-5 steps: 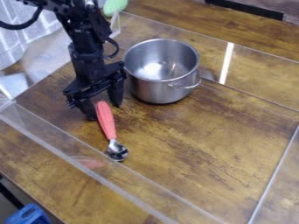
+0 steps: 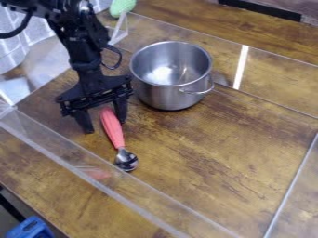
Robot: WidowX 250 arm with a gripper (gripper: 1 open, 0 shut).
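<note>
A spoon with a red handle and a silver bowl end lies on the wooden table. My black gripper is low over the table at the upper end of the handle, mostly just left of it. Whether its fingers are open or shut on anything is unclear. A steel pot with side handles stands behind and to the right of the gripper.
Clear plastic walls border the work area. A blue object sits outside at the lower left, and a green object at the back. The right half of the table is clear.
The gripper shifted slightly left. The spoon and pot look unmoved.
</note>
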